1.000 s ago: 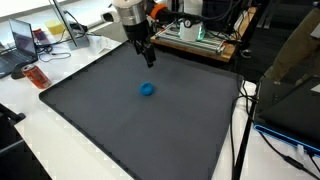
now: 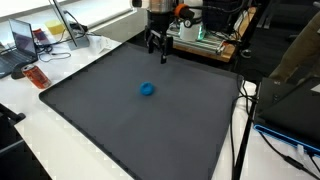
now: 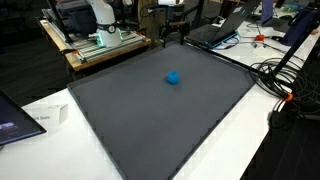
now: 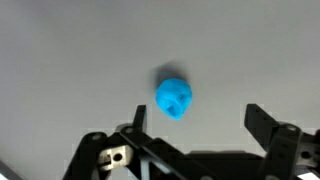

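Observation:
A small bright blue object (image 2: 147, 89), rounded with a dent or hollow on top, sits on the dark grey board (image 2: 120, 118). In the second exterior view the blue object (image 3: 173, 77) lies toward the board's far side. My gripper (image 2: 156, 46) hangs above the board's back edge, apart from the blue object. From the wrist, the blue object (image 4: 174, 97) shows beyond the gap of my gripper, whose black fingers stand wide apart with nothing between them.
An orange-labelled can (image 2: 37, 77) stands beside the board's left corner, near a laptop (image 2: 24, 38). Black cables (image 3: 285, 80) run along the board's edge. Most of the board is bare.
My gripper has moved back, away from the blue object, and shifted slightly to the right. The blue object has stayed where it was.

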